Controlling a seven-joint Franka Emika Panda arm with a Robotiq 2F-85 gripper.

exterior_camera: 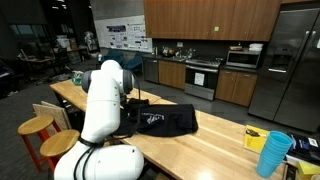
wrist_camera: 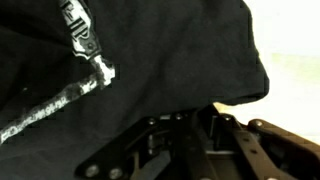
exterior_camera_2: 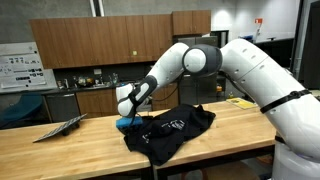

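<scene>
A black cloth (exterior_camera: pixel 165 119) with light printed lettering lies spread and wrinkled on the wooden table. In the wrist view the cloth (wrist_camera: pixel 150 60) fills most of the picture, and one rounded corner of it reaches to the right, by the fingers. My gripper is down at this edge, its dark fingers touching or very close to the fabric. Black on black hides the gap between the fingers, so how far apart they stand does not show. In the second exterior view the gripper (exterior_camera_2: pixel 130 123) is low over the left part of the cloth.
A blue cup (exterior_camera: pixel 272 155) and a yellow item (exterior_camera: pixel 256 138) stand at the table's right end. Wooden stools (exterior_camera: pixel 38 125) are beside the table. Bare table (exterior_camera_2: pixel 60 150) lies left of the cloth in the second exterior view.
</scene>
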